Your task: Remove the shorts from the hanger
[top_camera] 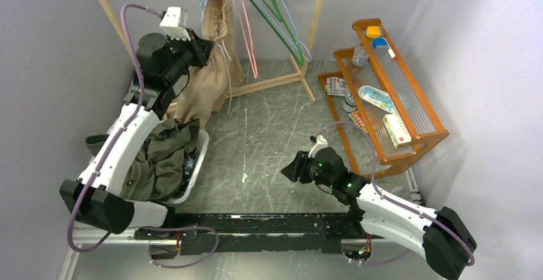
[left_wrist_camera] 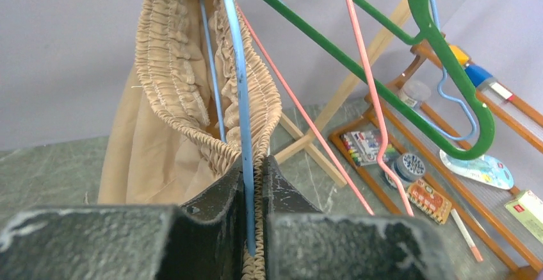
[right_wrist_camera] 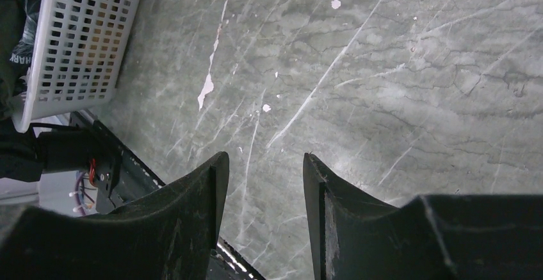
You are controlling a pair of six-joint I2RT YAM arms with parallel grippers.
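Observation:
Beige shorts [top_camera: 211, 88] with a ruched waistband [left_wrist_camera: 173, 81] hang from a light blue hanger [left_wrist_camera: 242, 100] at the back left. My left gripper [top_camera: 203, 49] is shut on the waistband and the hanger together, seen low in the middle of the left wrist view. Further right hang pink [top_camera: 250, 36], green [top_camera: 275, 17] and blue hangers without clothes. My right gripper [top_camera: 293, 168] is part open over the bare floor, nothing between its fingers.
A white basket [top_camera: 195, 164] with dark green clothes stands at the left. A wooden shelf [top_camera: 422, 139] with small items stands at the right. The floor between them is clear.

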